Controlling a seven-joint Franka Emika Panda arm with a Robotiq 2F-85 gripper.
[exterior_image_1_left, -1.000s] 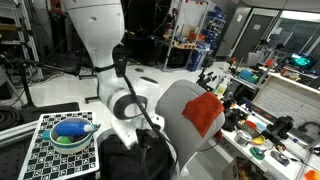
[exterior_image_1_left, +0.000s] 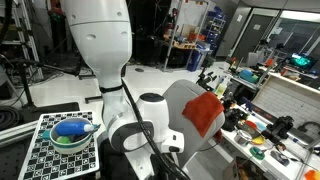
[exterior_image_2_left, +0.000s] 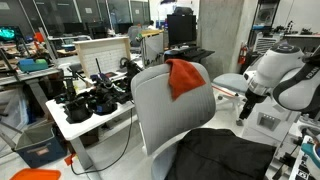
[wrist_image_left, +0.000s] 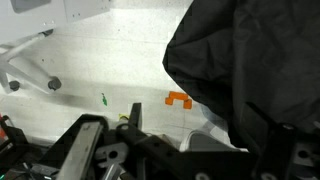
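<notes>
A black cloth (exterior_image_2_left: 222, 152) lies spread low in front of a grey chair (exterior_image_2_left: 160, 108). An orange-red cloth (exterior_image_1_left: 202, 113) hangs over the top of the chair's backrest and shows in both exterior views. My gripper (exterior_image_2_left: 246, 107) is above the pale floor beside the black cloth, clear of it, fingers pointing down. From the wrist, the gripper stands open with nothing held between its fingers, and the black cloth (wrist_image_left: 225, 55) fills much of the right side. In exterior view 1 the arm hides most of the black cloth.
A bowl (exterior_image_1_left: 70, 140) with a blue item (exterior_image_1_left: 72, 128) rests on a white grid surface at the left. Beyond the chair, a white desk (exterior_image_2_left: 90, 122) carries several dark objects. A small orange piece (wrist_image_left: 178, 99) lies on the pale floor beside the black cloth.
The arm now appears larger and lower in exterior view 1. It covers black cloth that showed a second ago. The chair and orange-red cloth have not moved.
</notes>
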